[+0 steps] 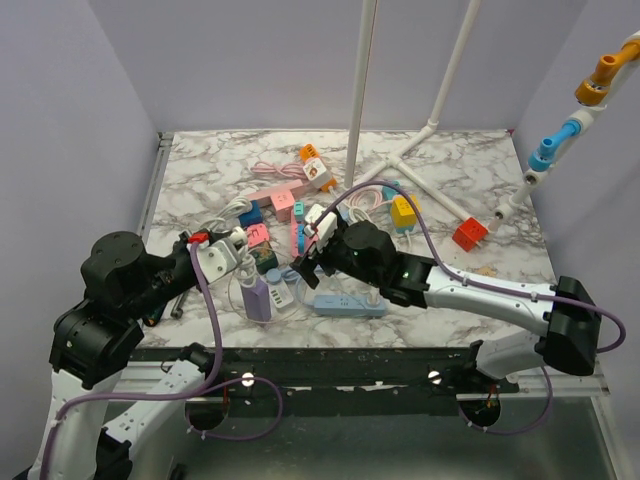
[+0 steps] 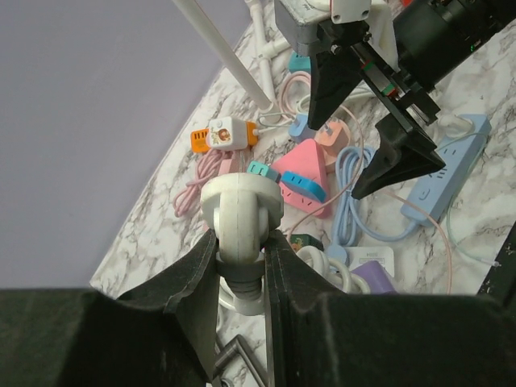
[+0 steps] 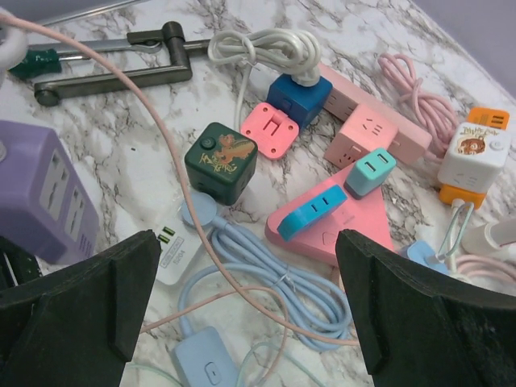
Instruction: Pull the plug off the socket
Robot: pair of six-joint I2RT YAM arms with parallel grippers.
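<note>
My left gripper is shut on a white plug [image 2: 241, 201], whose body stands out above the fingertips. Bundled white cable [image 2: 322, 262] shows beyond it, close to a purple socket block [image 2: 376, 276]. That purple socket [image 3: 56, 189] looms large at the left edge of the right wrist view; in the top view the socket [image 1: 256, 300] sits just below my left gripper [image 1: 238, 245]. Whether the plug touches the socket is hidden. My right gripper is open and empty, and hangs over the table's middle, right of the socket.
Beneath the right gripper lie a blue power strip [image 1: 348, 305], a coiled blue cable [image 3: 282, 282] and a pink triangular block [image 3: 339, 226]. A dark green cube [image 3: 221, 161] stands beside them. White pipes [image 1: 362, 90] rise at the back. Bare marble shows at the right.
</note>
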